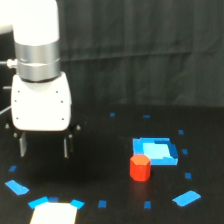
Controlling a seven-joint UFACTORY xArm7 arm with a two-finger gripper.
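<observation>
My white gripper (pixel 45 148) hangs at the left of the view, its two dark fingers (pixel 67 147) spread wide. Nothing shows between them. A red block (pixel 141 168), apparently six-sided, stands on the dark table to the right, well apart from the gripper. Just behind it is a small blue tray (pixel 173 160) with a pale light-blue patch inside; the red block hides a little of its front left corner.
Small blue squares (pixel 102 204) and larger light-blue pieces (pixel 186 198) mark the dark surface. A pale cream object (pixel 54 213) is cut off by the bottom edge. Dark table lies bare between gripper and red block.
</observation>
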